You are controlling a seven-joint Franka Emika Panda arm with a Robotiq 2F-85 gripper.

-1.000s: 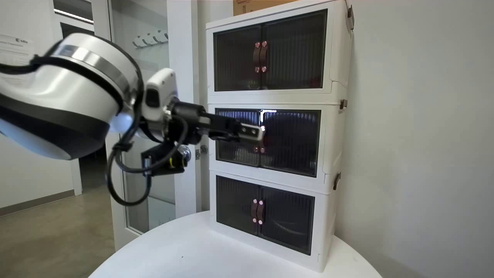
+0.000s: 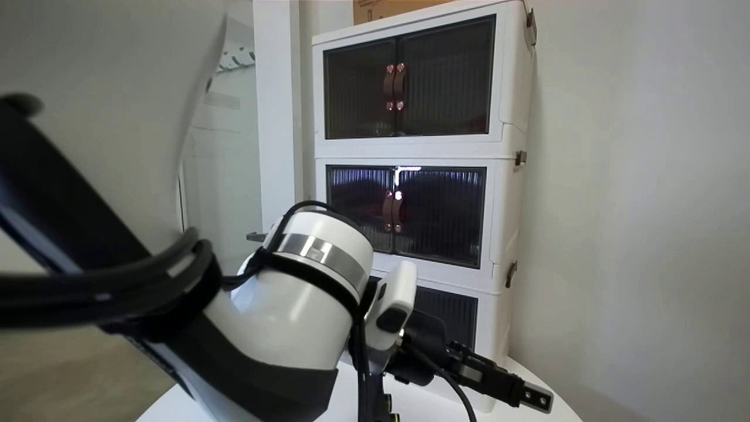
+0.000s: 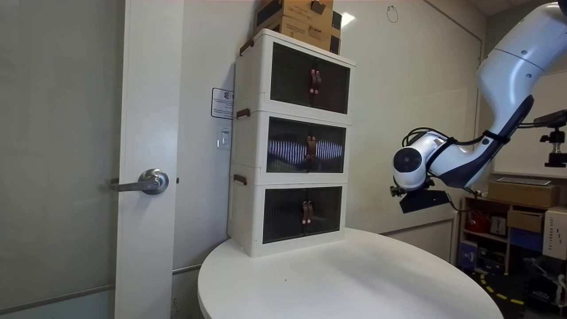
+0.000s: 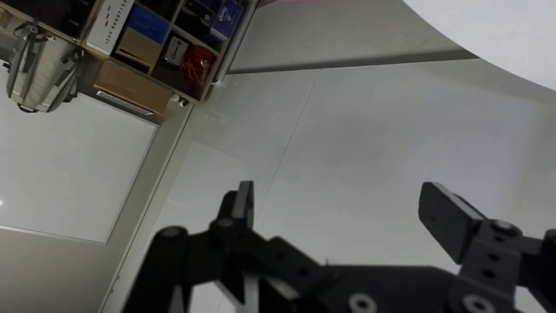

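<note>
My gripper is open in the wrist view, its two fingers wide apart with only the pale wall behind the gap. In exterior view 1 the gripper [image 2: 537, 398] points down and to the right, low and in front of the cabinet's right edge. Exterior view 2 shows the wrist end of the arm [image 3: 410, 160] to the right of the cabinet, with the fingers hidden. The white three-tier cabinet [image 3: 250, 212] stands on a round white table [image 3: 319, 276]. Its dark ribbed double doors are shut on all three tiers, each pair with brown handles.
Cardboard boxes [image 3: 305, 24] sit on the cabinet's top. A door with a metal handle [image 3: 153, 181] stands left of it. Shelving with boxes [image 3: 507, 212] is at the far right. The table in front of the cabinet is bare, and a pale wall [image 4: 365, 135] lies beyond the fingers.
In exterior view 1 the arm has swung right and down. The gripper was before the middle doors and is now at the lower right. The arm covers part of the bottom tier.
</note>
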